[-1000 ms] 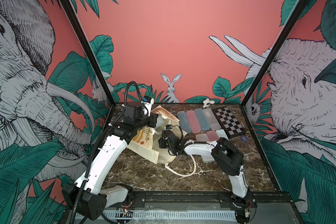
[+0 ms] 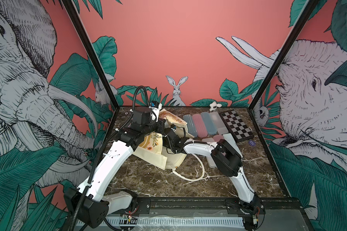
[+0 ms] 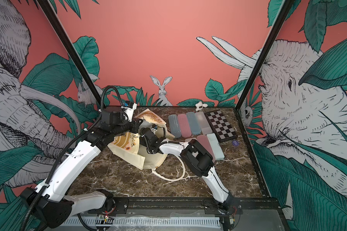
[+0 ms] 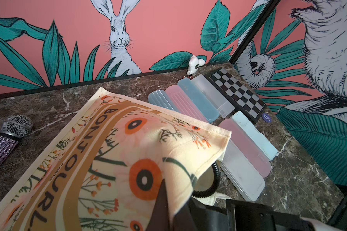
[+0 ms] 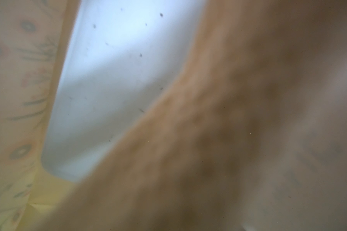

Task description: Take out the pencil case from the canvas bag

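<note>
The floral canvas bag (image 2: 150, 154) lies with its mouth spread on the left half of the table. My left gripper is shut on the bag's printed cloth, which bunches into a fold at its fingertips. Down in the bag's mouth is my right gripper (image 3: 145, 139); the canvas and its own body hide its fingers. In the right wrist view a translucent, whitish pencil case (image 5: 115, 77) lies inside against the printed lining. A blurred brown surface fills much of that view, covering one side of the case. Whether the right fingers touch the case cannot be seen.
Several pencil cases (image 2: 199, 125) lie in rows right of the bag, beside a chessboard (image 2: 237, 125). A microphone (image 4: 12, 132) lies left of the bag. The bag's handle (image 2: 198, 175) loops toward the front; the front table is otherwise clear.
My right gripper has moved left and deeper into the bag's mouth. My left gripper has shifted slightly to the right, still at the bag's cloth.
</note>
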